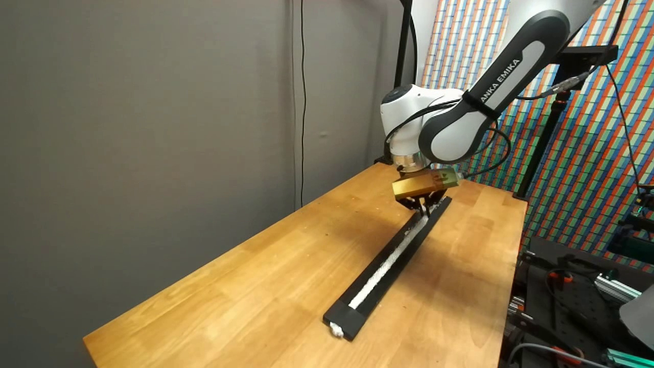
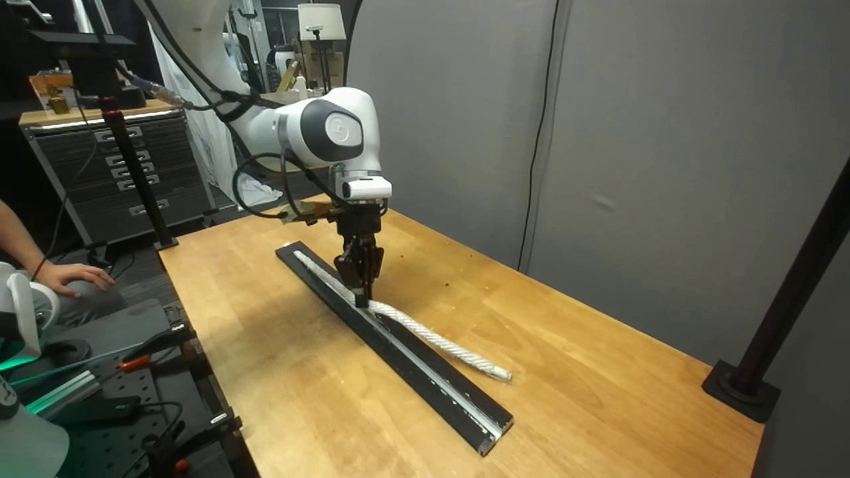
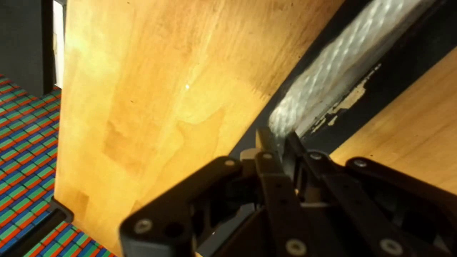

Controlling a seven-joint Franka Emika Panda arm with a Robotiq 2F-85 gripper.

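Observation:
A white rope point(image 1: 389, 265) runs along the groove of a long black channel point(image 2: 404, 370). In exterior view 1, one rope end pokes out under a black block point(image 1: 344, 315) at the channel's near end. My gripper point(image 1: 424, 212) is low over the channel, shut on the rope. The wrist view shows the rope point(image 3: 327, 77) leading along the groove into my fingers point(image 3: 295, 147). In exterior view 2, a tail of rope point(image 2: 446, 344) extends past the gripper point(image 2: 362, 305) toward the wall side, outside the groove; whether its tip touches the table cannot be told.
The wooden table point(image 1: 245, 294) is clear around the channel. A grey wall point(image 1: 153, 135) borders one long side. A black post point(image 2: 741, 394) stands at a table corner. A person's hand point(image 2: 76, 277) shows beyond the table's edge, beside equipment.

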